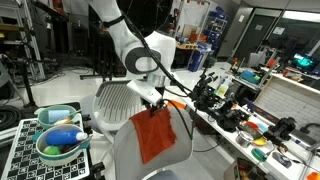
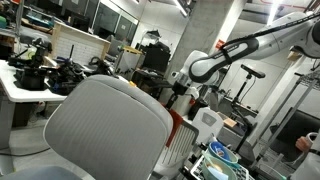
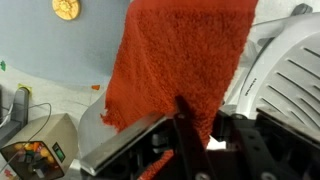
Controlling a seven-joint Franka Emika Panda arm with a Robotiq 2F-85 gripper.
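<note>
A red-orange cloth hangs against the grey chair in the first exterior view. My gripper is at the cloth's upper edge, shut on the fabric. From the wrist camera the cloth spreads away from the dark gripper, its near part bunched between the fingers. In the second exterior view only a strip of red cloth shows behind the grey chair back, and the gripper's fingertips are hidden there.
A white slatted chair back stands close behind the arm. To the left, bowls hold several items. A cluttered white table lies at the right, and a box sits below.
</note>
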